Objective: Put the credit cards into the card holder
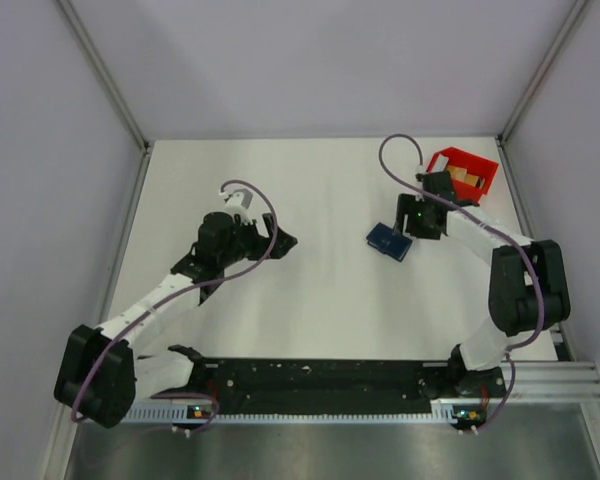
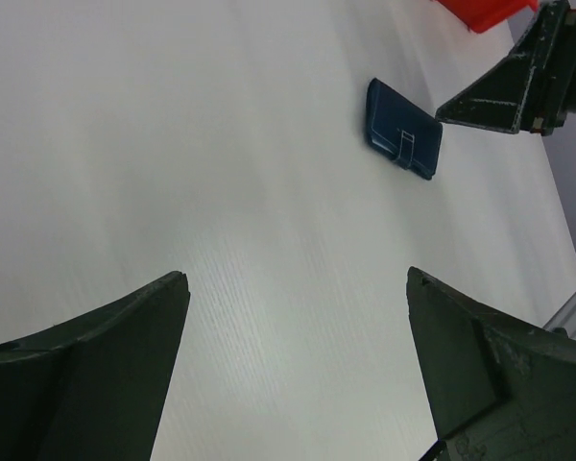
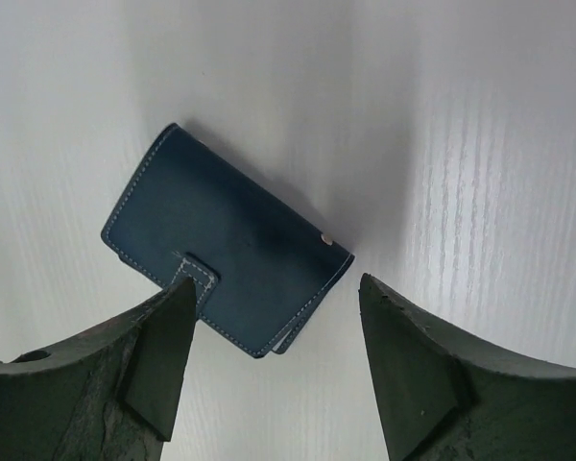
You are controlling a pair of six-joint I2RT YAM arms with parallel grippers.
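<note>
A dark navy leather card holder [image 1: 388,240] with a stitched strap lies flat right of the table's middle; it fills much of the right wrist view [image 3: 230,240]. My right gripper [image 1: 418,225] hangs beside it, open, its fingertips framing the holder's near side in the right wrist view. My left gripper [image 1: 270,238] is open over the left-middle of the table, with bare surface between its fingers. At the back right, a red bin [image 1: 486,168] holds light and tan card-like items, partly hidden by the right arm.
The white table [image 1: 320,300] is clear in the middle and at the left. Walls and rails border it on both sides and at the back.
</note>
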